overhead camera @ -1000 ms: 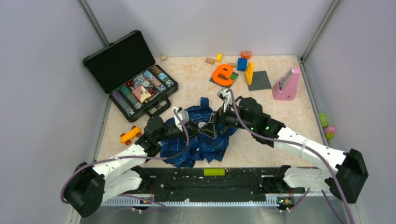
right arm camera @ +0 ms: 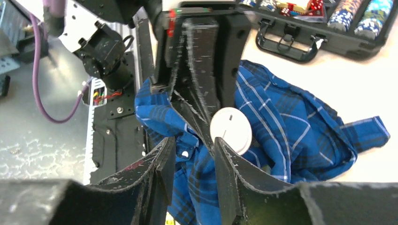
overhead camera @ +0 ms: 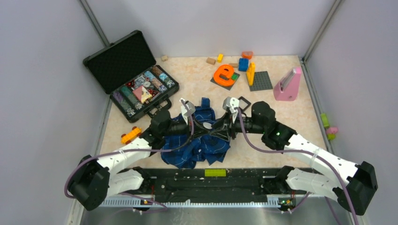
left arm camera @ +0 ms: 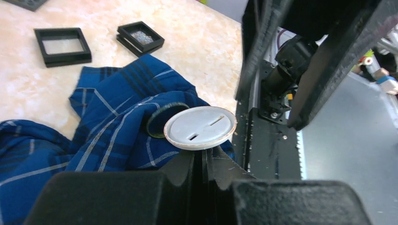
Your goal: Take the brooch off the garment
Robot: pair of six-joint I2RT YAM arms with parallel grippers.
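Note:
The brooch, a white round disc (left arm camera: 201,127) with two small slots, sits upright at the tips of my left gripper, which is shut on it. Behind the disc, in the left wrist view, a greenish round rim (left arm camera: 162,120) shows against the cloth; whether it belongs to the brooch I cannot tell. The garment (right arm camera: 300,126) is a crumpled blue checked cloth beneath both grippers. My right gripper is part open near the brooch, nothing visible between its fingers. In the top view both grippers meet around the white disc (overhead camera: 207,125) above the cloth.
An open black case (overhead camera: 143,91) of chips stands at the back left. Black frames (left arm camera: 63,47) lie beyond the garment. An orange toy (overhead camera: 224,75) and several blocks stand at the back, a pink object (overhead camera: 287,86) at the right. The table right of the garment has black frames on it.
The right gripper is now lower in the top view. My left gripper has shifted slightly right with the white disc.

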